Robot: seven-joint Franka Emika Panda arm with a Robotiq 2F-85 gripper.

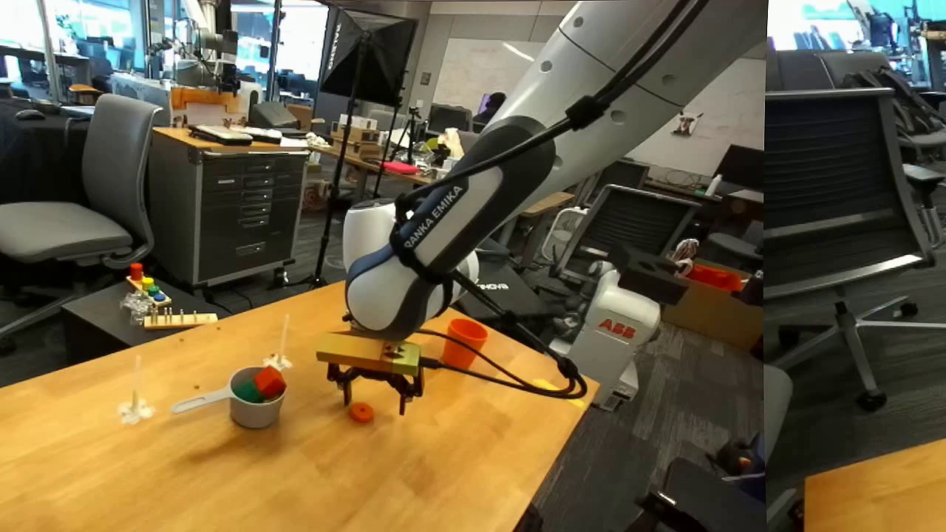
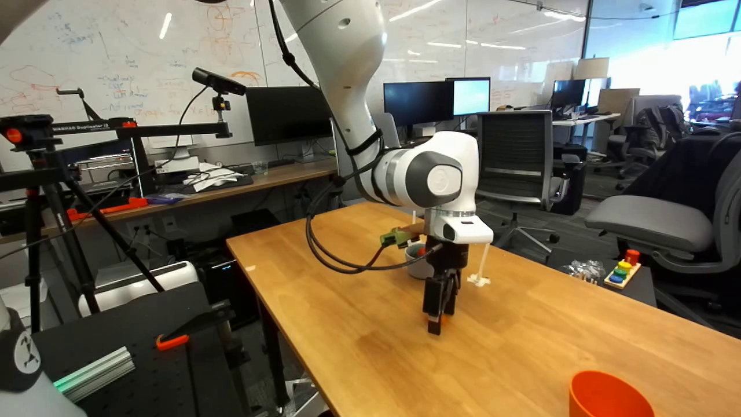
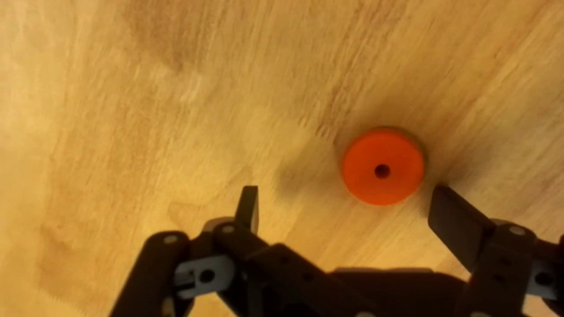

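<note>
An orange disc [image 3: 365, 185] with a small centre hole lies flat on the wooden table [image 1: 355, 479]. Above it my gripper points down, fingers wide apart and nothing held. In the wrist view the disc is closer to the right finger [image 3: 457, 227] than to the left, and a little ahead of the line between the tips. From exterior view 2, the gripper [image 2: 441, 322] hides most of the disc. A grey measuring cup [image 1: 255, 415] stands to the left in exterior view 1, with a red block [image 1: 270, 383] and a green block [image 1: 247, 391] inside.
Two thin white pegs on pale bases stand near the cup: one peg [image 1: 284, 335] behind it, another peg [image 1: 137, 381] to the left. An orange cup [image 1: 465, 344] is on the table behind the gripper. The table's front area is clear. Cables loop beside the arm.
</note>
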